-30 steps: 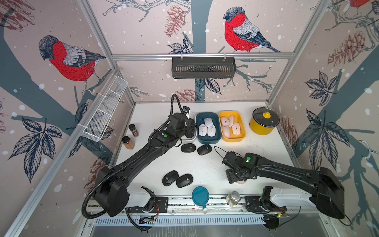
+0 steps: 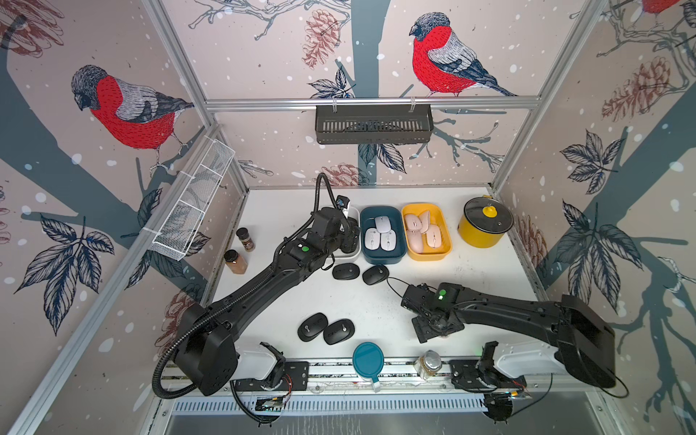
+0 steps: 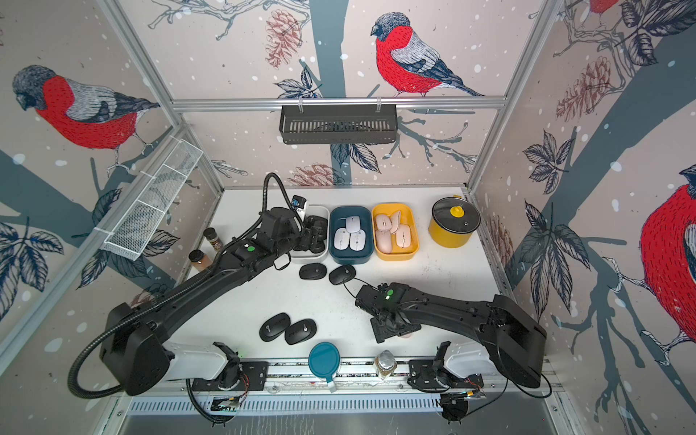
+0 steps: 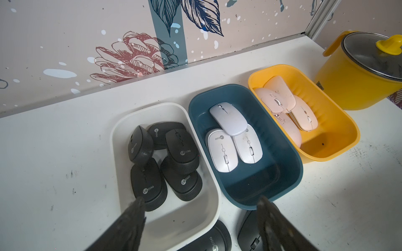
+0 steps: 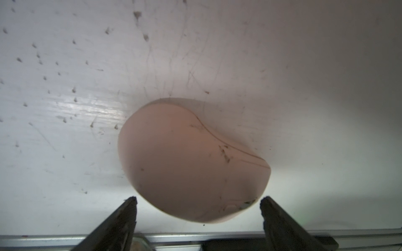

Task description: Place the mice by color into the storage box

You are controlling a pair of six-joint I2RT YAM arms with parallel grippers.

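Note:
A pink mouse [image 5: 192,163] lies on the table below my right gripper, which is open; the mouse is in front of and partly between its spread fingers, not gripped. My left gripper hangs open above the white box [image 4: 167,217], with nothing held. Several black mice [image 4: 146,184] are piled in that box. White mice [image 4: 228,119] rest in the blue box [image 4: 268,182], pink mice [image 4: 303,113] in the yellow box [image 4: 328,144]. Loose on the table are black mice: one [image 2: 346,271] and another [image 2: 375,274] before the boxes, plus two [image 2: 312,327] [image 2: 338,331] nearer the front.
A yellow pot [image 2: 485,223] with a glass lid stands right of the yellow box. Spice jars [image 2: 235,261] are at the left edge. A blue lid [image 2: 368,359] and a glass jar [image 2: 428,363] sit at the front edge. The table's middle is mostly clear.
My right arm has shifted slightly to the left, low over the table near the pink mouse. The left arm has stayed still over the white box.

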